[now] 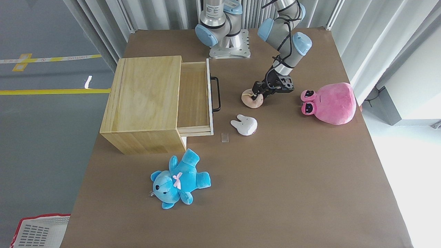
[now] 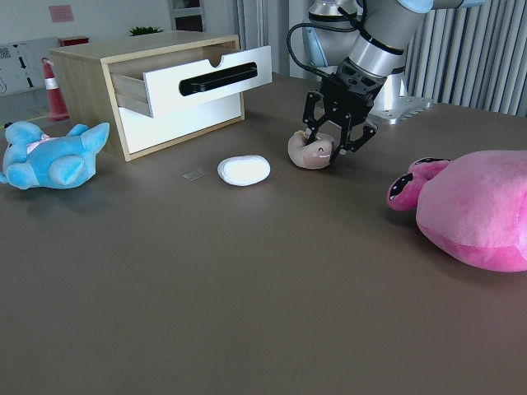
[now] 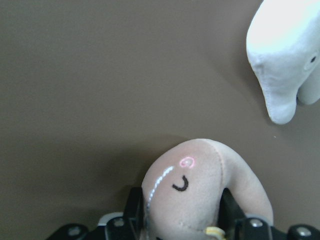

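Note:
The arm's black gripper (image 1: 257, 93) (image 2: 321, 140) is down at a small peach plush toy (image 1: 249, 101) (image 2: 300, 155), its fingers on either side of it on the table. In the wrist view the peach plush (image 3: 185, 205), with an embroidered face, fills the space between the black fingers. The gripper is still open around it. A white bunny plush (image 1: 246, 126) (image 3: 282, 60) lies just in front of it.
A wooden cabinet (image 1: 140, 95) has its drawer (image 1: 193, 99) pulled out, toward the arm. A blue bear (image 1: 186, 177) lies front left, a pink plush (image 1: 332, 103) at right. The table's (image 1: 289, 186) front is otherwise clear.

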